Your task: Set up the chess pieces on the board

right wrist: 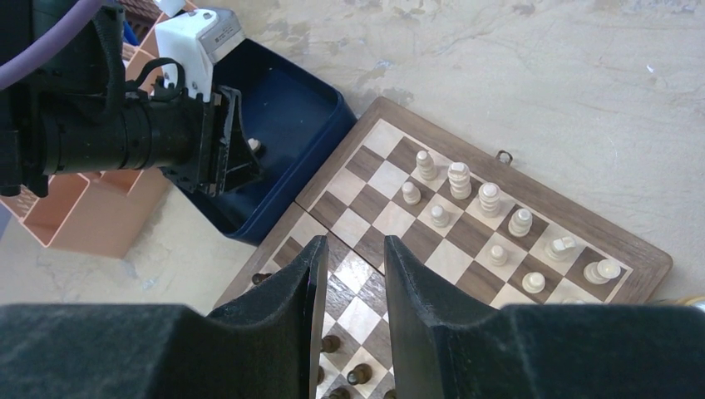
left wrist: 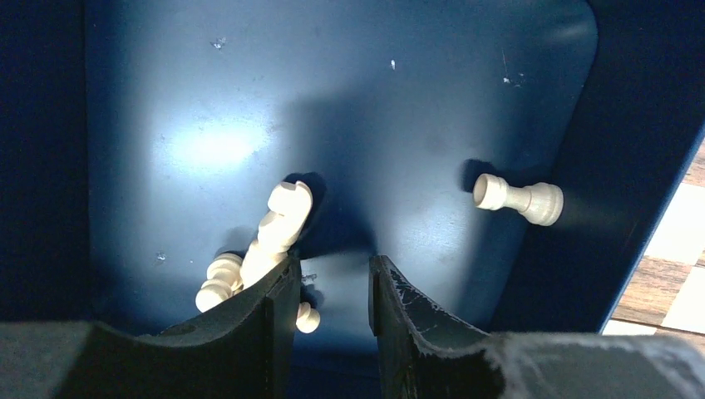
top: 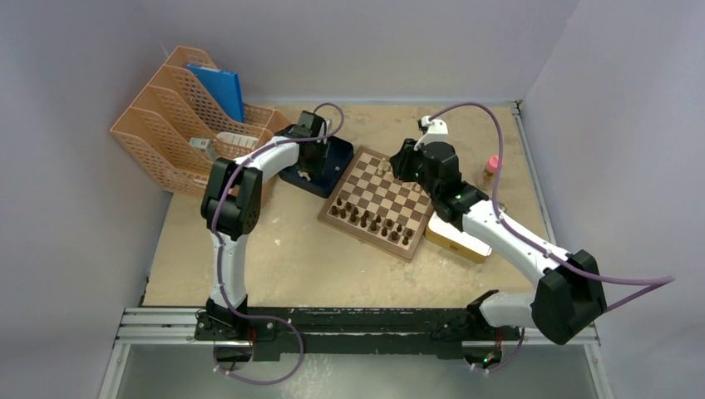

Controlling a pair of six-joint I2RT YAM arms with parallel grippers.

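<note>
My left gripper is down inside the dark blue tray (top: pixel 328 180), fingers part open, beside a cluster of cream chess pieces (left wrist: pixel 283 216); another cream piece (left wrist: pixel 517 199) lies on its side at the tray's right. The chessboard (top: pixel 370 187) holds dark pieces (top: pixel 374 226) along its near side and cream pieces (right wrist: pixel 461 179) standing on the far side, with several squares bare. My right gripper hangs over the board, fingers apart with nothing between them.
An orange organiser (top: pixel 166 125) stands left of the tray, a yellow box (top: pixel 461 248) and pink-capped bottle (top: pixel 490 166) right of the board. The near middle of the table is clear.
</note>
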